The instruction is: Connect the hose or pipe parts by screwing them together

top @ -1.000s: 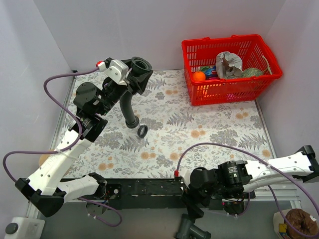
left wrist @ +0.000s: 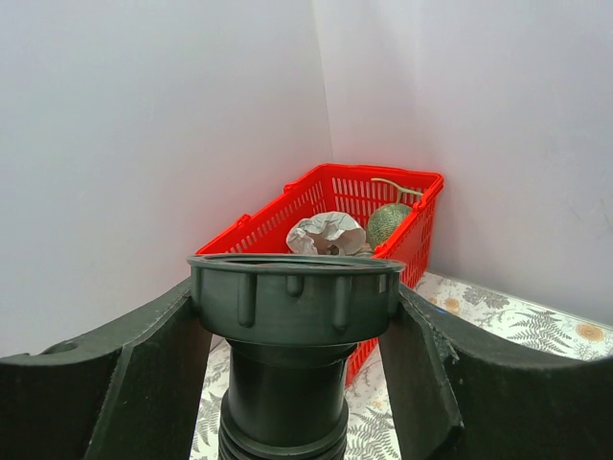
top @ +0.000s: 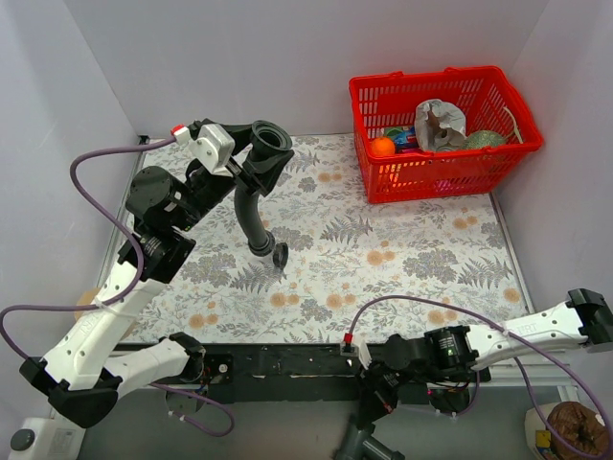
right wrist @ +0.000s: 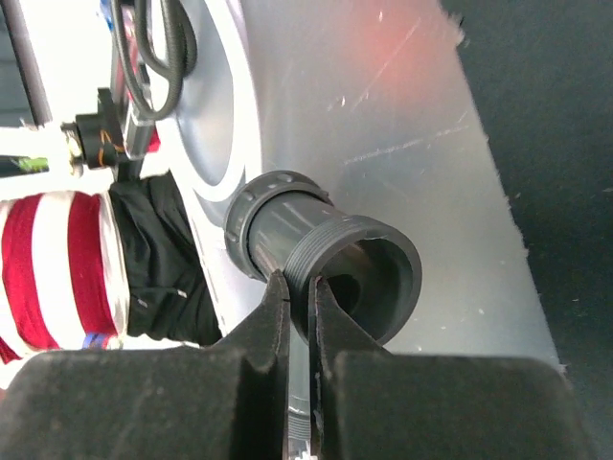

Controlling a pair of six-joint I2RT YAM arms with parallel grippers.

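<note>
A dark grey hose (top: 251, 218) hangs from my left gripper (top: 257, 171), which is shut around its upper end, on the ringed collar (left wrist: 294, 297); its lower end is by a dark ring (top: 281, 255) over the patterned surface. My right gripper is low in front of the table edge, shut on the rim of a grey pipe fitting (right wrist: 278, 225) with a ringed collar, over a pale plastic surface.
A red basket (top: 441, 182) with fruit and packages stands at the back right. White walls enclose the patterned table (top: 383, 268), whose middle is clear. Cables and a striped item (right wrist: 67, 268) lie beside the fitting.
My left gripper and hose have shifted slightly toward the front in the top view. The right arm has moved a little toward the front, lower in the picture.
</note>
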